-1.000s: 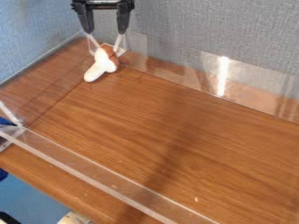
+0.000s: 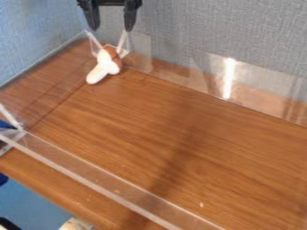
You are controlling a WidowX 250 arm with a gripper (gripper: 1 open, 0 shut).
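My gripper [image 2: 109, 22] is at the top left of the camera view, its dark fingers apart and open, reaching down. Just beneath it, in the back left corner of the wooden surface, lies a soft white object [image 2: 100, 71] with rounded lobes and an orange-brown part near its top, like a small plush toy. The gripper's tips are around or just above the toy's upper end; whether they touch it I cannot tell.
Clear plastic walls [image 2: 132, 196] edge the wooden surface at front, left and back. A blue item [image 2: 5, 126] sits outside at the left. The middle and right of the surface are clear.
My gripper has risen very slightly, its dark body moving up toward the top edge. The white object has not visibly moved.
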